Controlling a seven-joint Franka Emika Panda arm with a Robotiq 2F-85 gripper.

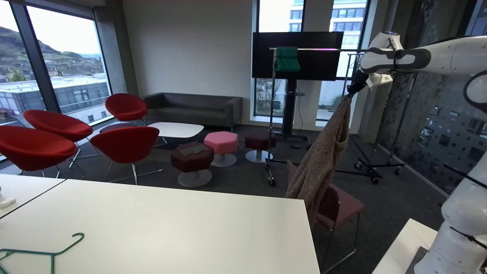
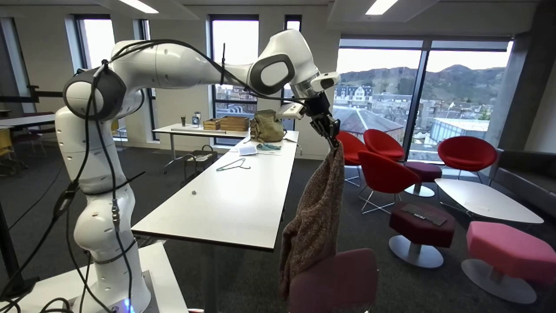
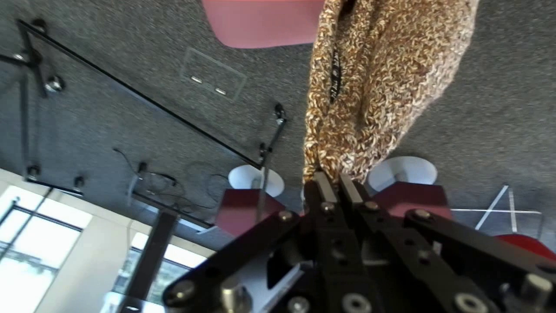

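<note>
A brown knitted garment (image 1: 322,162) hangs in the air from my gripper (image 1: 352,91), which is shut on its top edge. In the wrist view the speckled knit (image 3: 385,78) runs up from between the fingertips, with a dark slit or label along one fold. The second exterior view shows the garment (image 2: 315,219) drooping long and narrow below the gripper (image 2: 334,141). Its lower part hangs beside the backrest of a maroon chair (image 2: 336,279); whether they touch, I cannot tell. A green hanger (image 2: 234,164) lies on the long white table (image 2: 229,208).
A clothes rail (image 1: 310,48) with green hangers (image 1: 286,59) stands behind the garment. The table's near corner is close to the cloth. Stools (image 1: 221,142) and red chairs (image 1: 125,144) fill the floor on the far side. A bag (image 2: 267,126) sits at the table's far end.
</note>
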